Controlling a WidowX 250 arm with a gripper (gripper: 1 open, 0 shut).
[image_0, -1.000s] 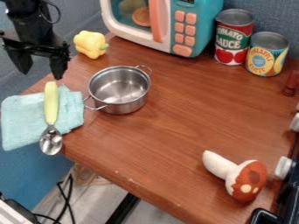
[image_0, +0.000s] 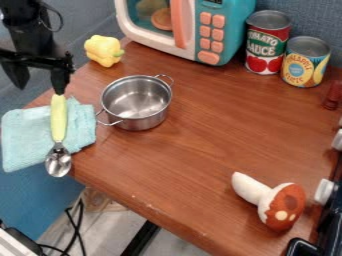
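The black gripper (image_0: 36, 70) hangs at the upper left, its fingers pointing down above a yellow-handled metal spoon (image_0: 58, 140), apart from it. The spoon lies on a light blue cloth (image_0: 27, 140) at the table's left edge. Whether the fingers are open is hard to tell. A steel pot (image_0: 135, 102) stands to the right of the spoon. A yellow rubber toy (image_0: 104, 50) sits behind it. A toy mushroom (image_0: 275, 203) lies on its side near the front right.
A toy microwave (image_0: 201, 30) stands at the back, beside a tomato sauce can (image_0: 265, 45) and another can (image_0: 305, 62). A small red object (image_0: 333, 96) and black equipment line the right edge. The middle of the wooden table (image_0: 201, 140) is clear.
The gripper has shifted very slightly; nothing else has visibly changed.
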